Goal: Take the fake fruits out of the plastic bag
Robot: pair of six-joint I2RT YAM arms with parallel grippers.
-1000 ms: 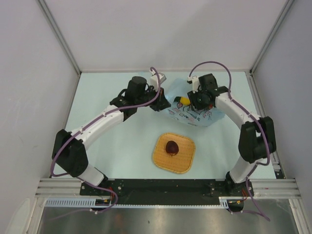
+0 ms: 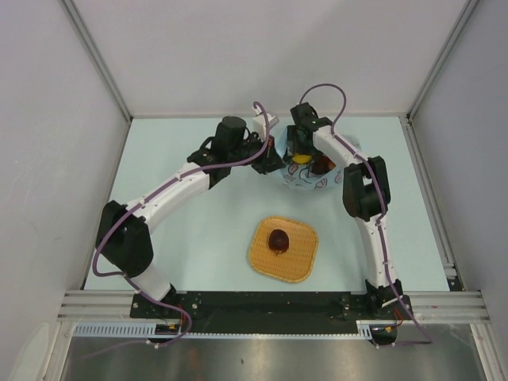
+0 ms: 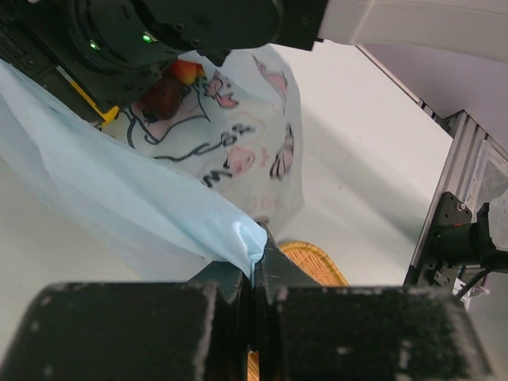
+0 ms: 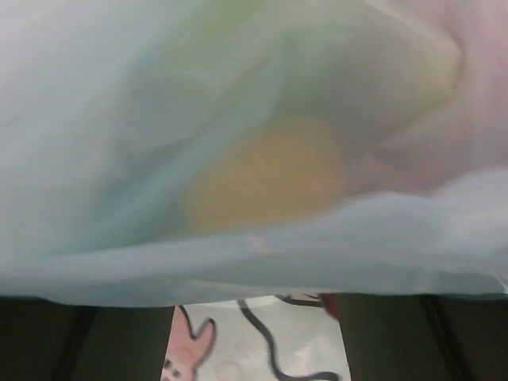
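My left gripper is shut on the bag's rim, and in the left wrist view a pale blue fold runs into its closed tips. The plastic bag, printed with pink sea creatures, lies open at the table's back right. Inside it show a yellow fruit and a dark red fruit; an orange-red piece peeks out too. My right gripper is open inside the bag's mouth, its fingers wide apart with only printed bag between them. Bag film hangs across its camera, blurring a yellow shape beyond.
A wicker tray holds one dark purple fruit near the front. Bare white table lies left of it. The right arm crosses the bag's right side.
The right gripper has moved to the back and left. The left gripper has shifted slightly right, still gripping the rim.
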